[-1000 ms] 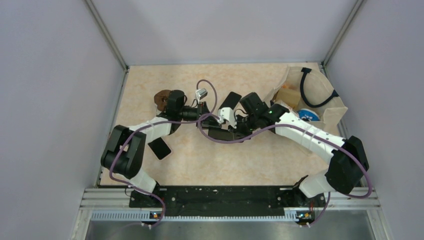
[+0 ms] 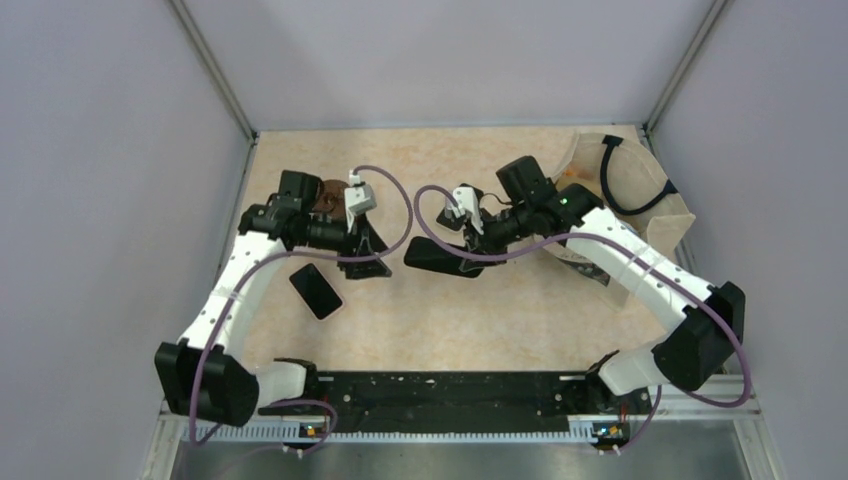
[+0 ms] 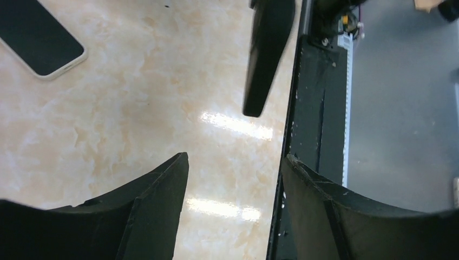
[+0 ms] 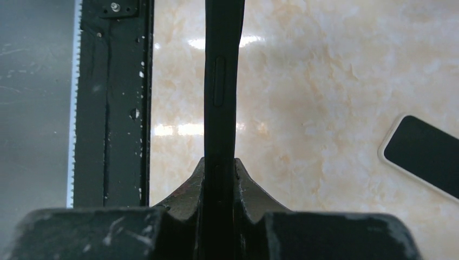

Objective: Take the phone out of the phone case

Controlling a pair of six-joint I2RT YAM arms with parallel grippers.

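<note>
My right gripper [image 2: 488, 258] is shut on one end of a flat black phone case [image 2: 435, 256], held above the middle of the table. Seen edge-on in the right wrist view, the case [image 4: 219, 108] shows an oblong raised button on its side and rises straight from between the fingers. Whether a phone sits inside cannot be told. To the left, my left gripper [image 2: 372, 262] stands open and apart from the case; its own wrist view shows nothing between the fingers. There the case [image 3: 265, 62] appears ahead as a dark narrow shape.
A phone with a dark screen and pale edge [image 2: 316, 292] lies at the table's left. Behind the right gripper rests another dark slab [image 2: 448, 218], partly covered. Far right, a cream tote bag [image 2: 660, 225] takes up the corner. The front of the table [image 2: 470, 330] is clear.
The left gripper has drawn back leftward from the case, leaving a gap. My right gripper still has the case, which has shifted slightly and turned more of its dark face to the top view.
</note>
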